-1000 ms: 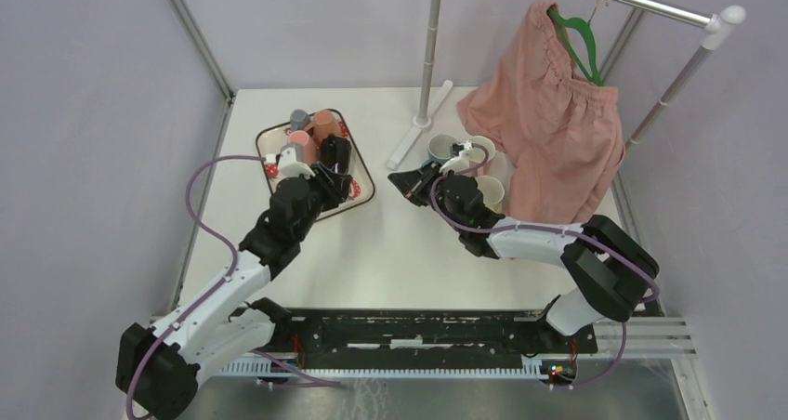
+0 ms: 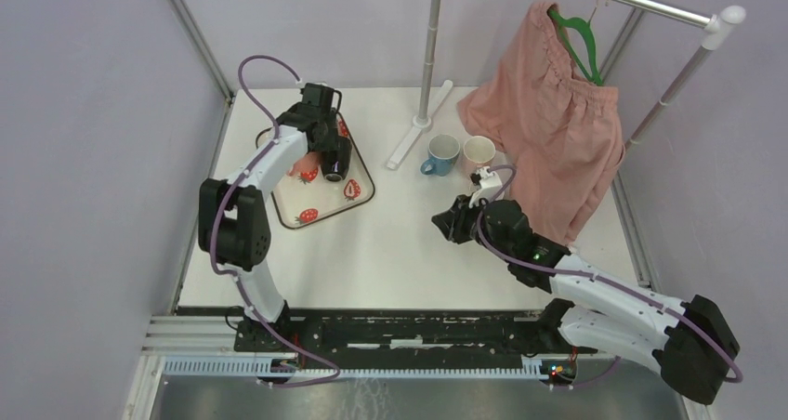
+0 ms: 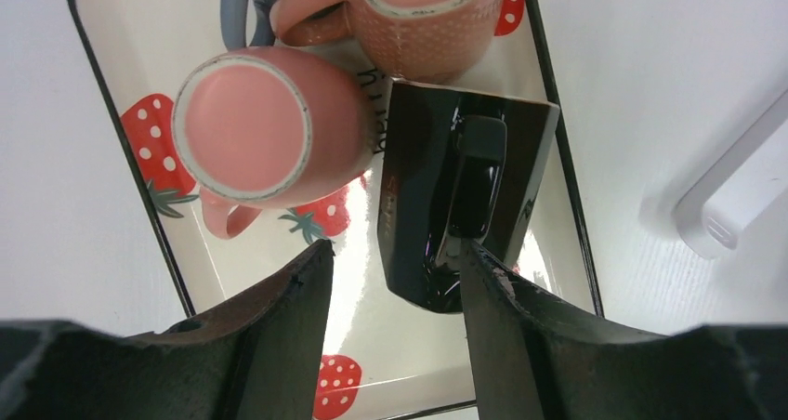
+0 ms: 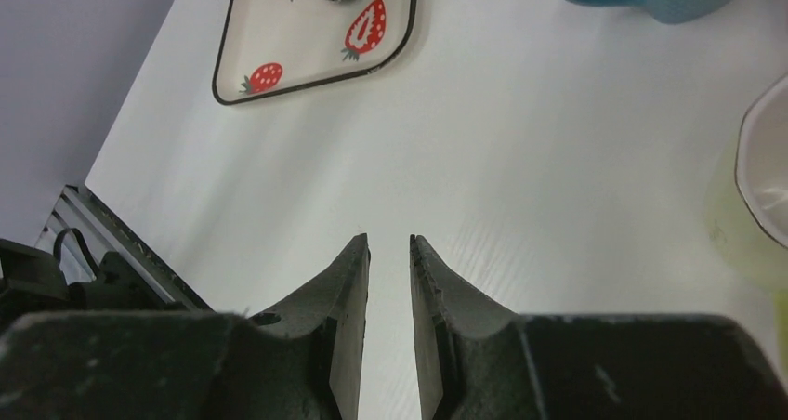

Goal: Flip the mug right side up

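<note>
A strawberry tray [image 2: 321, 206] holds mugs lying on it: a black mug [image 3: 418, 188] with its handle upward, two pink mugs [image 3: 242, 127] [image 3: 423, 20], and a grey-blue one [image 3: 242, 2] at the top edge of the left wrist view. My left gripper is open above the black mug, its fingertips at that mug's lower part. My right gripper hangs part open over bare table, right of the tray, with nothing between its fingers.
Blue [image 2: 444, 155] and pink-white [image 2: 479, 150] mugs stand right of the clothes rail's white foot [image 2: 407, 141]. Pink garments [image 2: 567, 160] hang at the right. The table's front middle is clear.
My left arm has swung up and back, bringing its gripper over the tray's mugs. My right arm has pulled back toward the front right.
</note>
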